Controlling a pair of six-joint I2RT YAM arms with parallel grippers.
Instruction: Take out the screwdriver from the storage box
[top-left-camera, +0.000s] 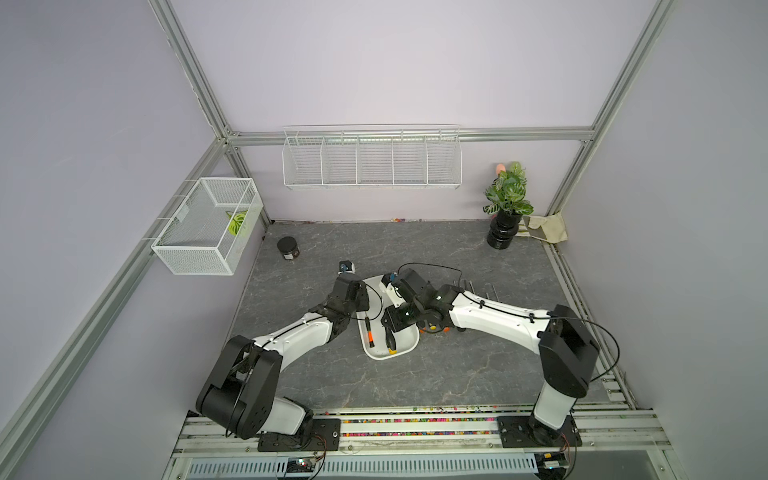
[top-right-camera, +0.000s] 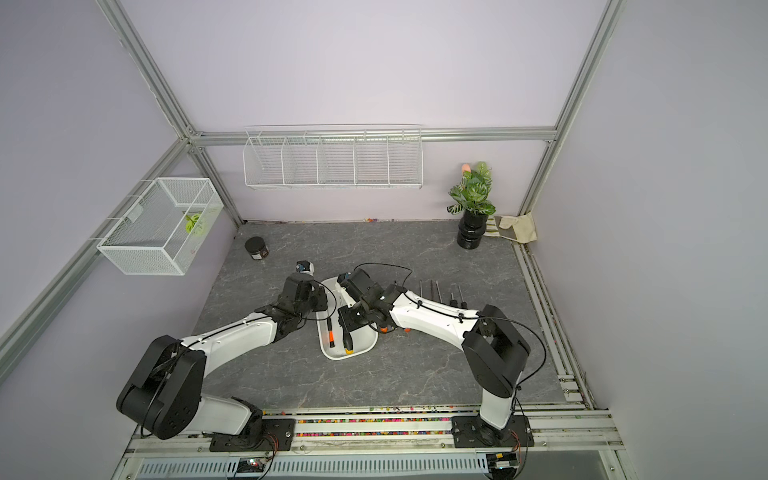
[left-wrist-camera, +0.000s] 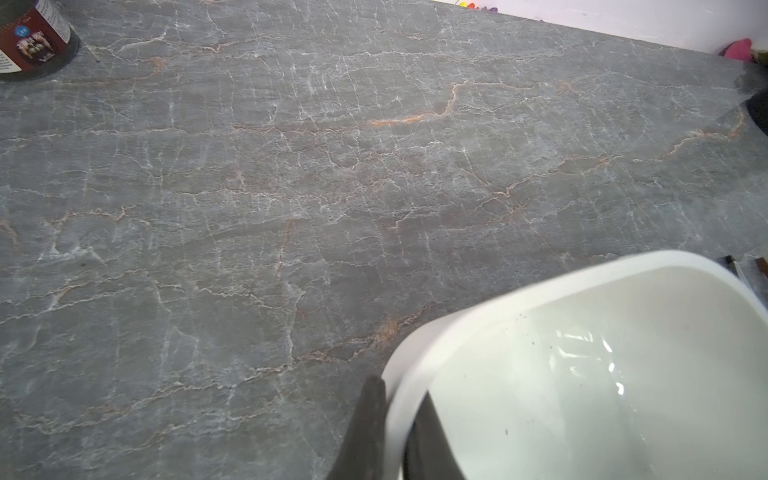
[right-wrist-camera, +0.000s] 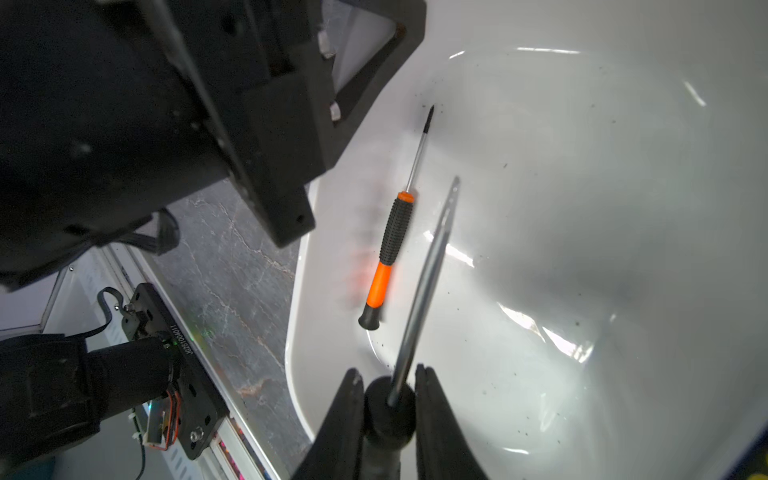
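The white storage box stands mid-table. My left gripper is shut on its rim, one finger on each side of the wall. My right gripper is shut on a screwdriver with a thick black handle and yellow end, over the box. In the right wrist view the metal shaft points up from between the fingers. A thinner orange-and-black screwdriver lies on the box floor near the left wall. Whether the held screwdriver still touches the box cannot be told.
Several more tools lie on the table right of the box, partly under the right arm. A dark jar stands at the back left and a potted plant at the back right. The table between them is clear.
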